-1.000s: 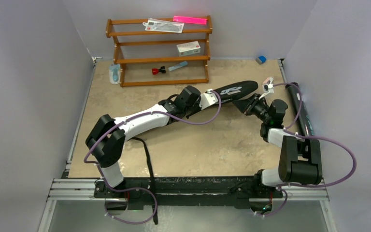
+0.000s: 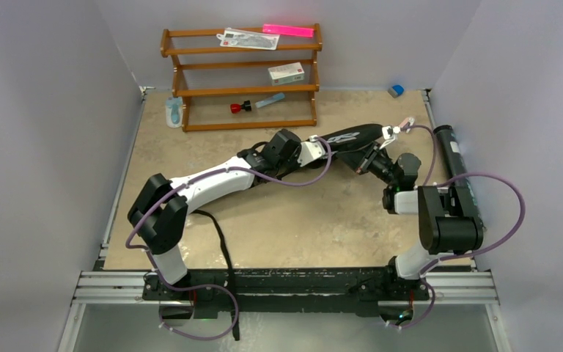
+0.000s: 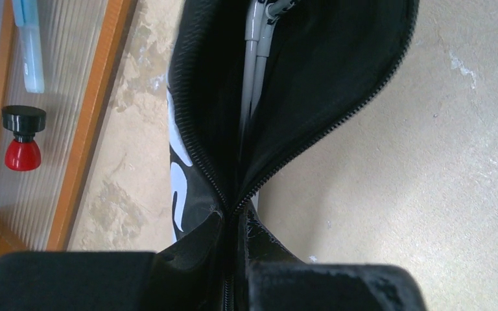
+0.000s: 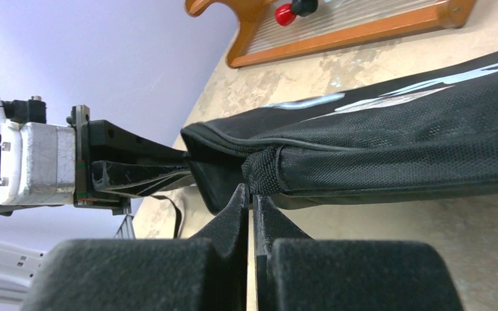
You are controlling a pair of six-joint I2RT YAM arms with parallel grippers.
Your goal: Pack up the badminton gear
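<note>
A long black badminton bag (image 2: pixel 363 135) with white lettering lies slantwise across the table. In the left wrist view its zipped mouth gapes, and pale racket shafts (image 3: pixel 250 68) show inside. My left gripper is shut on the bag's zipper edge (image 3: pixel 262 183), where the two toothed sides meet. My right gripper is shut, its fingertips against a dark fold of the bag (image 4: pixel 264 170), just right of the opening. Nothing can be made out between those fingers; a zipper slider, if there, is hidden. The left gripper's fingers reach to the bag in the right wrist view.
Behind the bag stands a wooden rack (image 2: pixel 249 126) holding a shuttlecock tube-like blue item (image 2: pixel 270 100), a red-and-black piece (image 2: pixel 240 107) and a white box (image 2: pixel 286 73). A dark cylinder (image 2: pixel 452 154) leans by the right wall. The front middle table is clear.
The left arm is practically still.
</note>
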